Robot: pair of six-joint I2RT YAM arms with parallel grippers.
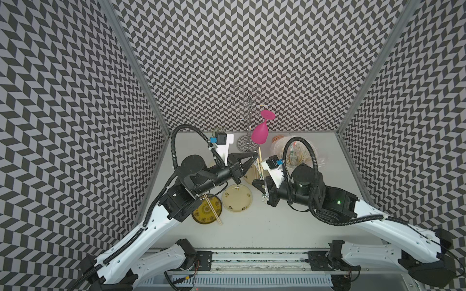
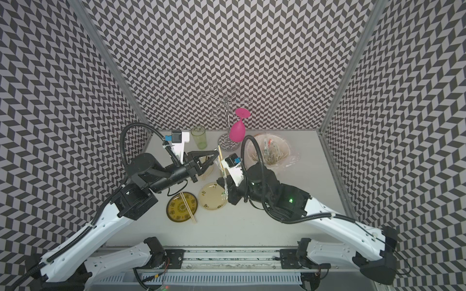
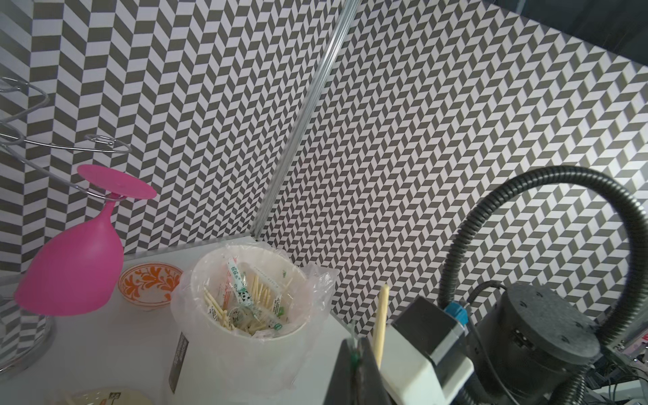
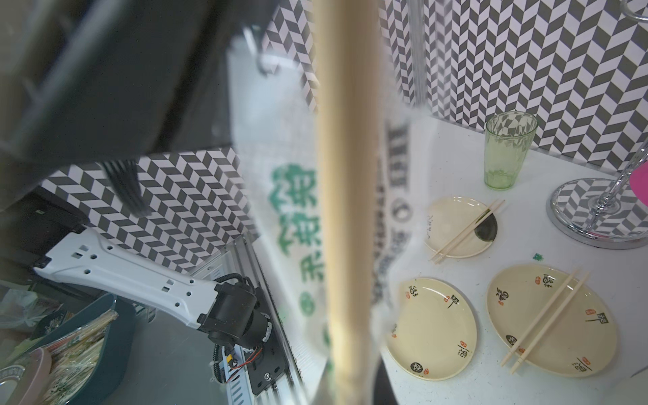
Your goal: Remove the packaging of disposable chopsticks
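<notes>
My right gripper [image 1: 260, 184] is shut on a pair of wooden chopsticks [image 4: 347, 202] held upright, with the printed white wrapper [image 4: 283, 209] loosely around or behind them and hanging beside the wood. The chopsticks' bare top [image 3: 380, 303] shows in the left wrist view. My left gripper [image 1: 253, 156] is shut, just left of the chopsticks' upper part; at most something thin shows at its fingertips, too small to tell.
A pink glass [image 1: 260, 131] hangs on a metal stand near a green glass [image 2: 198, 136]. A plastic-lined bin [image 3: 243, 351] of wrappers stands back right. Plates with chopsticks, including a dark yellow one [image 1: 201, 213], lie left and centre; the front right table is clear.
</notes>
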